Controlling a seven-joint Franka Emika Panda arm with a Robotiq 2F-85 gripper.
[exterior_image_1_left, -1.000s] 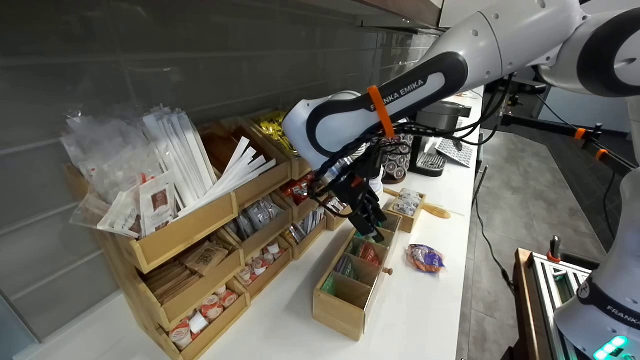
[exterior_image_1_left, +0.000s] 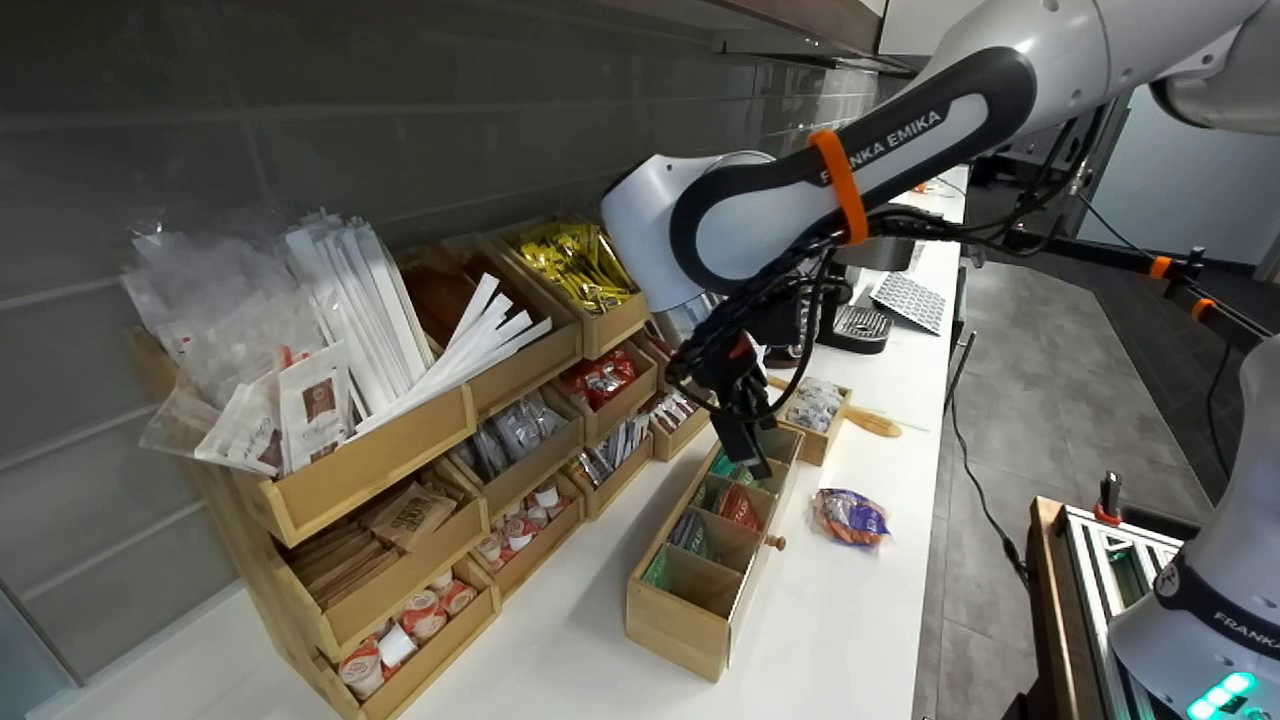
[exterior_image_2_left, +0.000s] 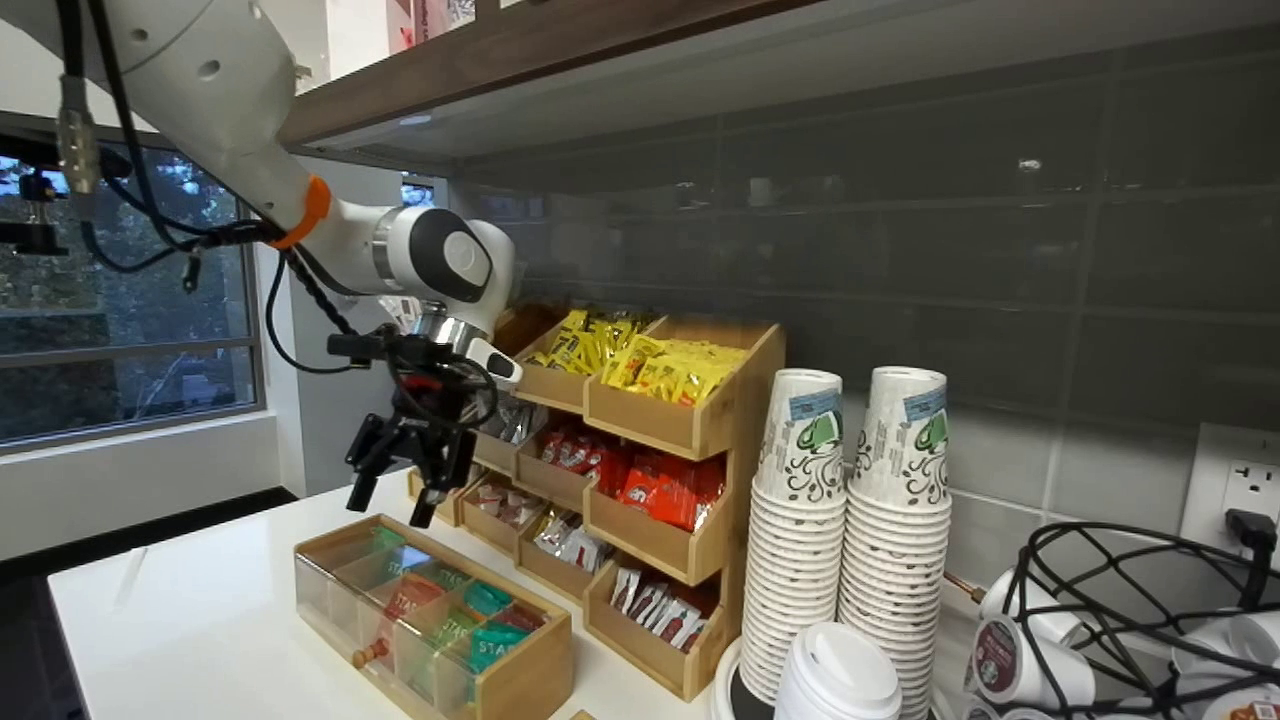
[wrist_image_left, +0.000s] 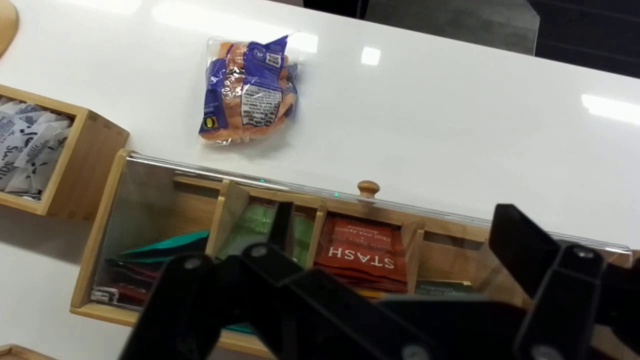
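My gripper (exterior_image_2_left: 391, 506) hangs over the far half of a wooden tea box (exterior_image_2_left: 534, 678), its fingers spread and nothing between them. In the wrist view, the dark fingers (wrist_image_left: 517, 243) stand in front of the box and hide much of its lower side. A clear panel spans the box, and a small wooden knob (wrist_image_left: 368, 189) sticks out at its edge. Inside, dividers separate red STASH packets (wrist_image_left: 360, 252), a green packet (wrist_image_left: 255, 225) and teal ones (wrist_image_left: 171, 245). From exterior view 1, the gripper (exterior_image_1_left: 746, 462) partly covers the box's far compartments.
A bagged snack in purple wrapping (wrist_image_left: 255, 90) lies on the white counter beyond the knob side. A small wooden tray of packets (wrist_image_left: 90, 162) stands near one end. The tiered condiment rack (exterior_image_2_left: 708, 546) and stacked cups (exterior_image_2_left: 798, 540) border the back. Counter right of the snack is clear.
In exterior view 1, the arm has shifted right and slightly up, and the gripper now points more steeply downward above the box. The box and snack have stayed put.
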